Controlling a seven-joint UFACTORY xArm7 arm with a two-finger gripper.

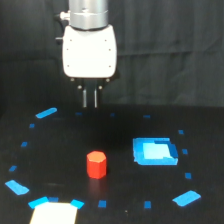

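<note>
A red block with a hexagonal top stands on the dark table, a little left of centre. On the right lies a blue tray-like piece with a white area inside its edge. My gripper hangs from the top of the view, pointing down, behind and well above the red block. Its two thin fingers are apart, and nothing shows between them. The gripper touches neither the block nor the blue piece.
Small blue marks dot the dark table, with larger light-blue strips at far left, front left and front right. A white piece is cut off at the front edge. Bare table surrounds the red block.
</note>
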